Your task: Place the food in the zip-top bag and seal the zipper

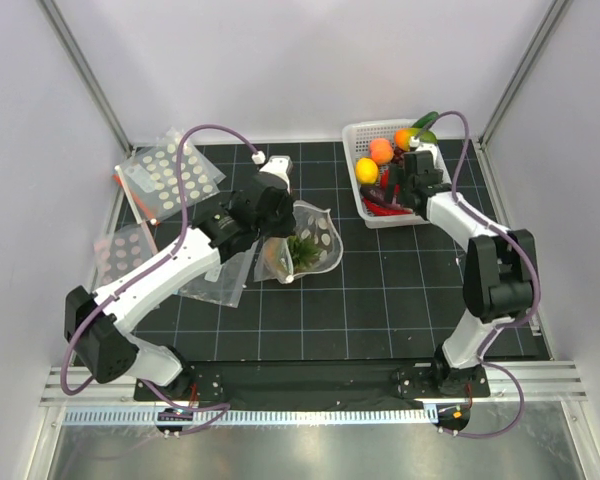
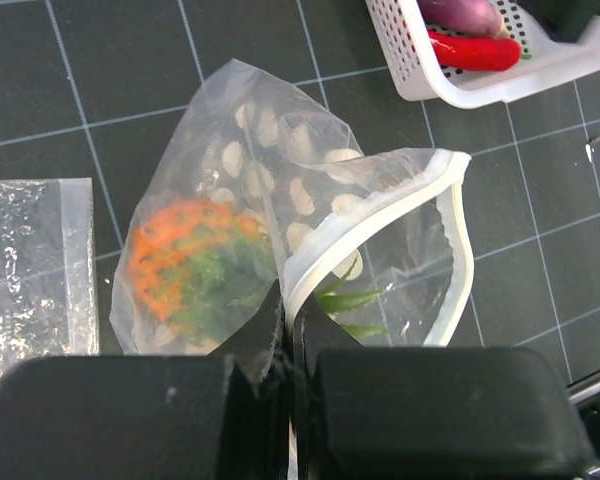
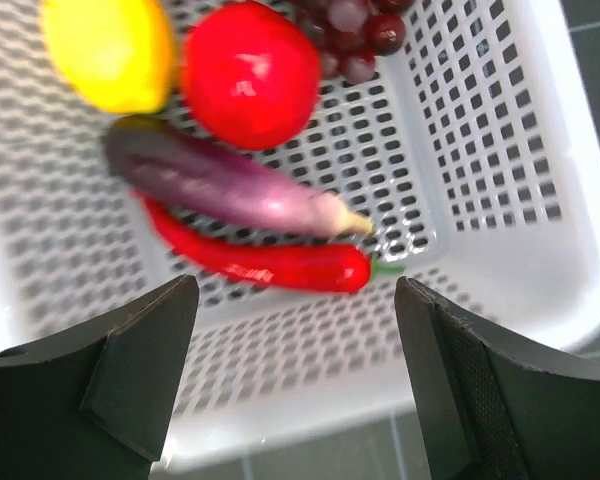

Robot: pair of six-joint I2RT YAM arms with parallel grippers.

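A clear zip top bag [image 2: 330, 160] with white dots lies open-mouthed on the mat, a pineapple [image 2: 195, 265] with green leaves inside it. My left gripper is shut on one side of the bag's white rim. In the right wrist view, my right gripper is open over the near part of the white basket [image 3: 570, 240], nothing between its fingers. Below and ahead of it are a red chili [image 3: 270, 265], a purple eggplant [image 3: 220, 183], a red tomato-like item [image 3: 252, 78], a lemon [image 3: 110, 50] and dark grapes [image 3: 355, 30].
In the top view an orange [image 1: 381, 151], a mango [image 1: 405, 137] and a cucumber [image 1: 425, 121] are at the basket's back. Flat bags [image 1: 165, 178] cover the mat's left. Bare mat [image 1: 370, 300] lies in front of the basket.
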